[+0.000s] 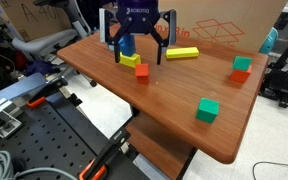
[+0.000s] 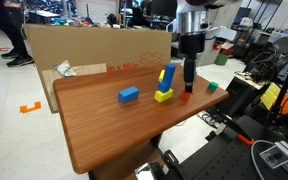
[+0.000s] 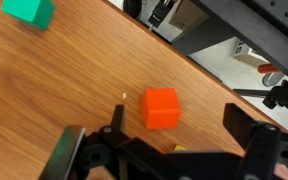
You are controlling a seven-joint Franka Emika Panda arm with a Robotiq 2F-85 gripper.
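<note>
An orange block [image 1: 142,73] rests on the wooden table near its front edge. My gripper [image 1: 138,60] hangs over it, open and pointing down. In the wrist view the orange block [image 3: 161,108] lies between the two spread fingers, closer to the left one, with nothing gripped. Right beside it is a yellow block [image 1: 130,61], only partly visible in the wrist view. A tall blue block [image 2: 168,77] stands by the yellow block [image 2: 163,96].
A green block [image 1: 207,110] sits near the table's end; another green block [image 1: 243,63] is on top of a red block [image 1: 240,75]. A long yellow block [image 1: 182,52] lies toward the back. A separate blue block [image 2: 128,95] has clear table around it.
</note>
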